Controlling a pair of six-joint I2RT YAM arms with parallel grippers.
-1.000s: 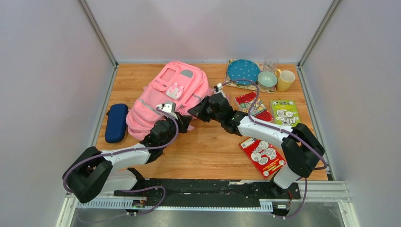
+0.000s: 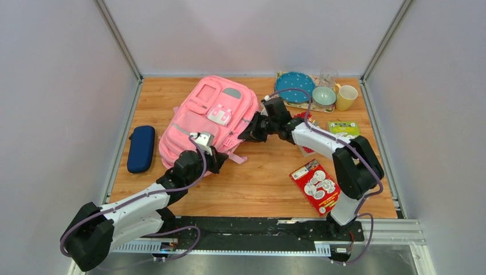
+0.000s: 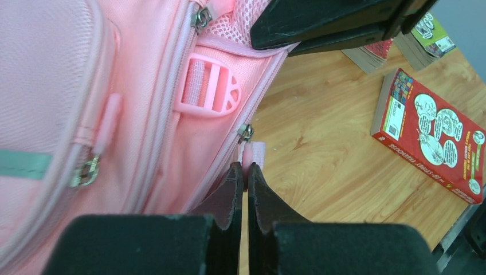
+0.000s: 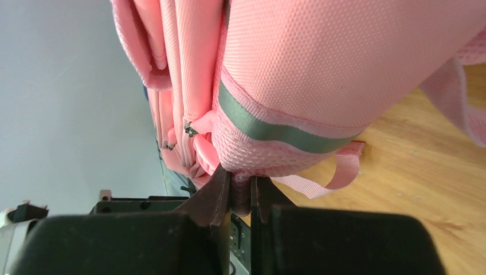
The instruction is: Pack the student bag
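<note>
The pink bag (image 2: 198, 123) lies tilted on the table, its zipped front facing up. In the left wrist view a small pink zipper pull (image 3: 247, 153) on the bag's edge is pinched at the tips of my left gripper, which is shut. My right gripper is shut on a fold of the bag's pink mesh, just below a grey-green stripe (image 4: 258, 126). From above, the right gripper is at the bag's right side and the left one at its lower corner. A dark blue case (image 2: 141, 149) lies left of the bag.
Right of the bag lie a red book (image 2: 316, 186), a green book (image 2: 344, 129) and another red book partly under the right arm. A tray at the back right carries a blue plate (image 2: 295, 86), a bowl (image 2: 324, 96) and a glass, and a yellow mug (image 2: 346, 97) stands just right of it. The front middle is bare.
The bag has shifted slightly right, along with my right gripper, which moved a little right. My left gripper has moved slightly left and toward the front.
</note>
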